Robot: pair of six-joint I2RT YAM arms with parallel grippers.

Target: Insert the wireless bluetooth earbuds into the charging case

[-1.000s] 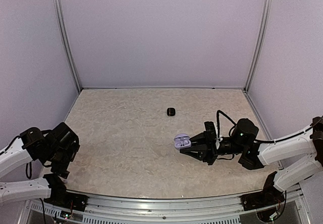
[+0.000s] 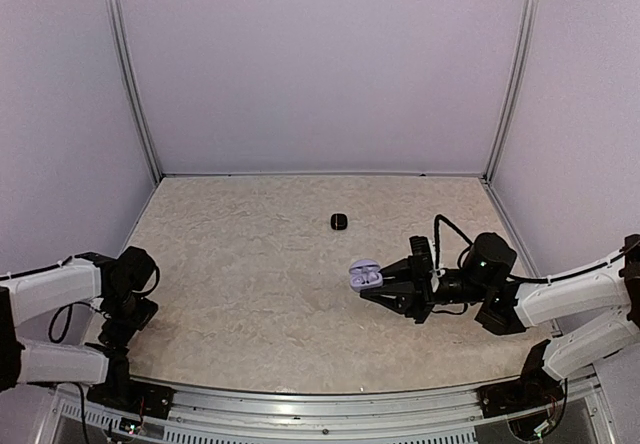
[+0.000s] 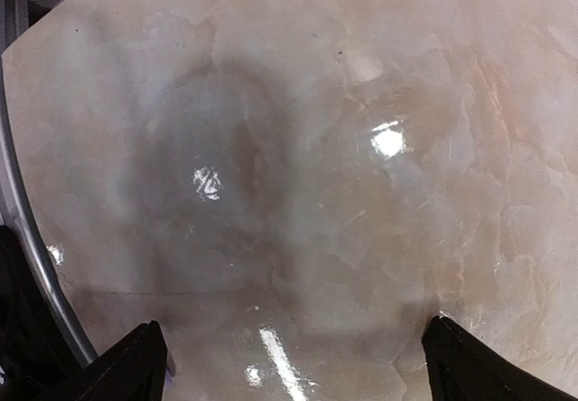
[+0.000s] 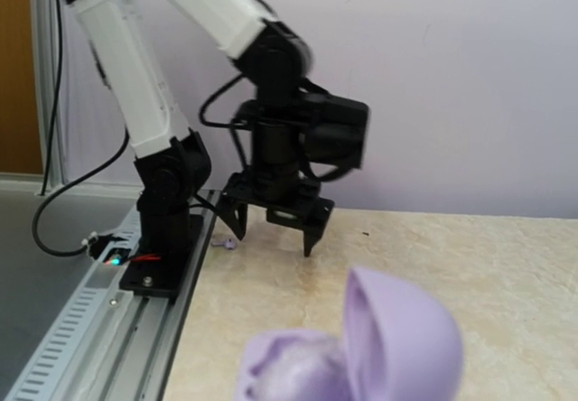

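The lilac charging case (image 2: 365, 276), lid up, is held in my right gripper (image 2: 392, 286); in the right wrist view its lid (image 4: 402, 338) and interior fill the bottom. My left gripper is open low over the table at the far left, with bare surface between its fingers. A small lilac earbud (image 4: 224, 242) lies on the table by that gripper in the right wrist view; in the left wrist view only a sliver of lilac shows beside the left finger.
A small black box (image 2: 339, 221) lies at the back centre. The metal rail (image 3: 36, 265) edges the table beside my left gripper. The middle of the table (image 2: 240, 264) is clear.
My left arm has shifted slightly back from the front edge and to the right. My right gripper with the case has moved very slightly to the right.
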